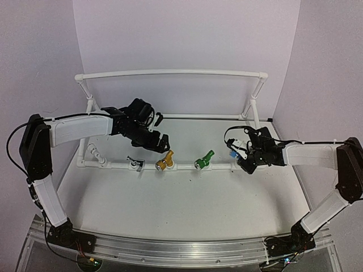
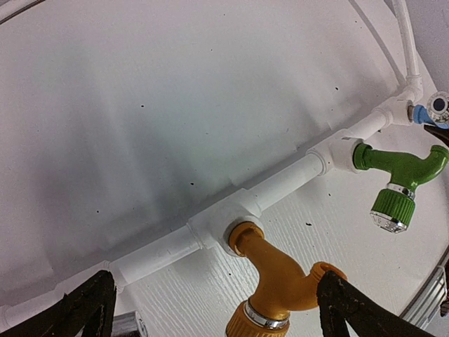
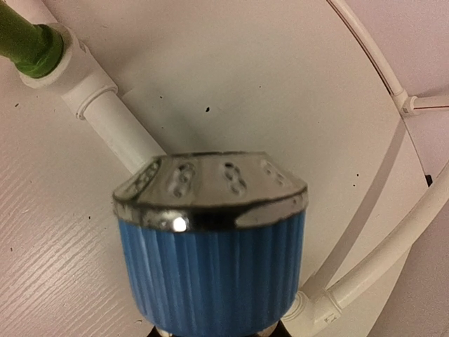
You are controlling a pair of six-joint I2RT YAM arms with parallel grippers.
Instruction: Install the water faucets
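My left gripper is open, its black fingers (image 2: pixel 88 309) wide apart. Between and beyond them is the orange faucet (image 2: pixel 270 277), its end at a white tee of the pipe. Farther right along that pipe, the green faucet (image 2: pixel 393 168) sits in another tee. A silver faucet (image 1: pixel 136 163) is left of the orange one. On the right, my right gripper (image 1: pixel 243 156) is shut on the blue faucet (image 3: pixel 214 274), whose ribbed knob and silver cap fill the right wrist view. In the left wrist view, the blue faucet's end meets the rightmost tee; how deep it sits cannot be told.
A white pipe frame (image 1: pixel 170 72) rises behind the low front pipe (image 1: pixel 184 166). At the far left stands a short white pipe piece (image 1: pixel 96 153). The white floor in front is clear up to the metal rail (image 1: pixel 181 243).
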